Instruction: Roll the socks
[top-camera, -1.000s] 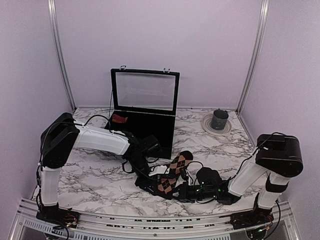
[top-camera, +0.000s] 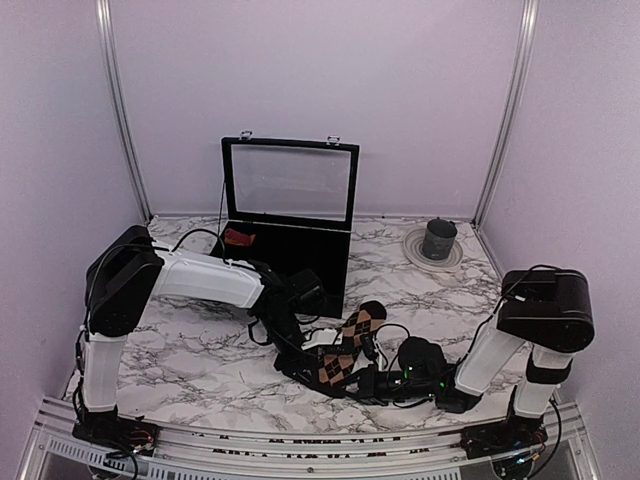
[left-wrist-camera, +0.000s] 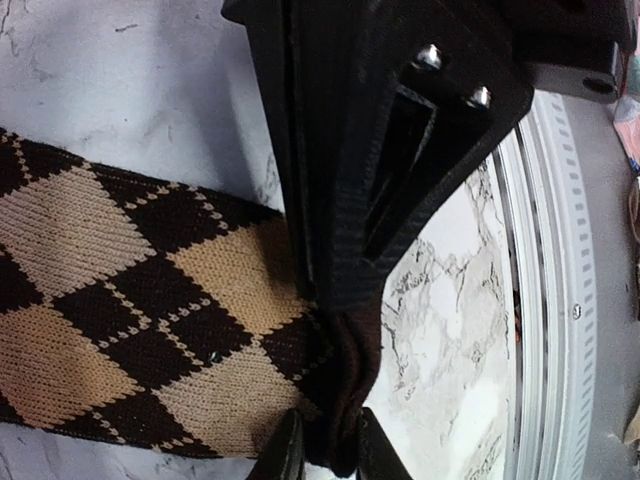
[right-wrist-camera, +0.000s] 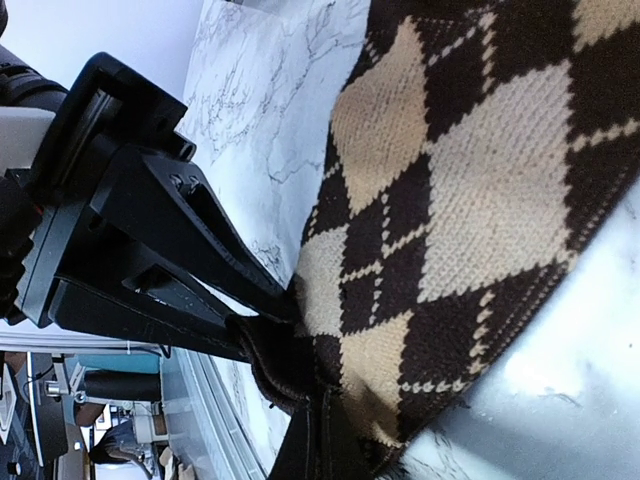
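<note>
A brown and tan argyle sock (top-camera: 345, 345) lies slanting across the table, its near end between my two grippers. At that end's dark edge my left gripper is part open, the edge standing between its parted fingers. In the right wrist view, the left gripper also shows a gap with dark fabric in it. My right gripper is shut on the near edge, at the corner across from the left one. From above, the right gripper (top-camera: 358, 382) is low at the table and partly covers this end.
Behind the left arm stands a black box (top-camera: 290, 255) with its clear lid raised and a red item (top-camera: 238, 237) inside. A grey cup (top-camera: 439, 238) rests on a round coaster (top-camera: 414, 250) at back right. Bare marble (top-camera: 215, 370) lies at front left.
The right arm's elbow has shifted slightly left over the past second. Both grippers have made small movements at the sock's near end; the rest of the sock lies about the same.
</note>
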